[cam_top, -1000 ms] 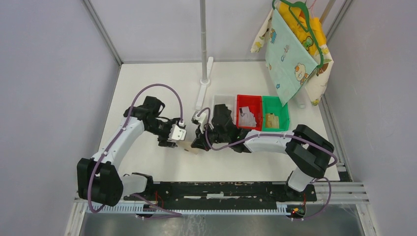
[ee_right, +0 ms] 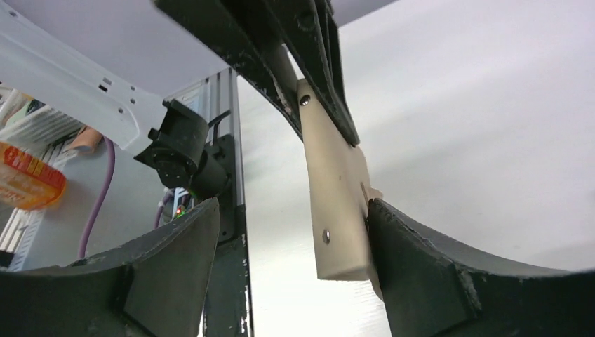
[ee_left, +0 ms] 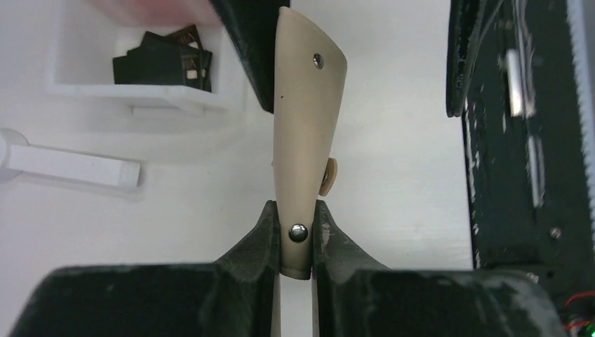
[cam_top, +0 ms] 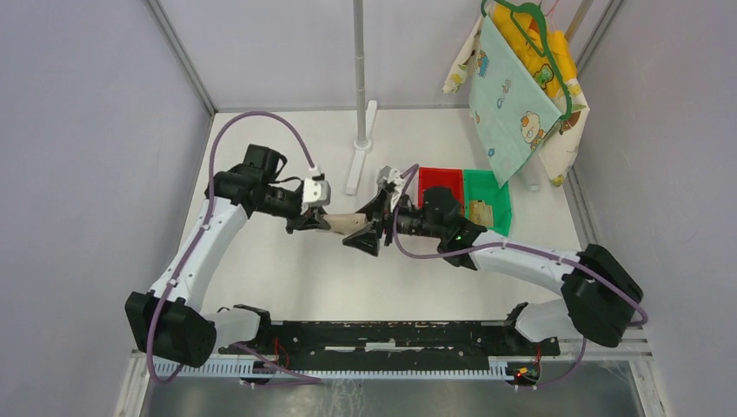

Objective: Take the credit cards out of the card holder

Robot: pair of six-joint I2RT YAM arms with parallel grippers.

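Note:
A beige card holder (cam_top: pixel 344 221) hangs between my two grippers above the white table. In the left wrist view my left gripper is shut on the holder (ee_left: pixel 303 119), which points upward with metal studs showing. My right gripper is open around the holder's near end (ee_right: pixel 331 182), its fingers apart; one finger lies against the holder's side. No credit cards can be made out in the holder.
Red (cam_top: pixel 440 177) and green (cam_top: pixel 496 195) bins stand at the back right, a white bin (ee_left: pixel 77 74) with dark items beside them. A pole stand is at the back centre; hanging cloths at right. The table front is clear.
Both grippers have moved up in the top view, the right also shifting rightward. The card holder now lies more level across between them.

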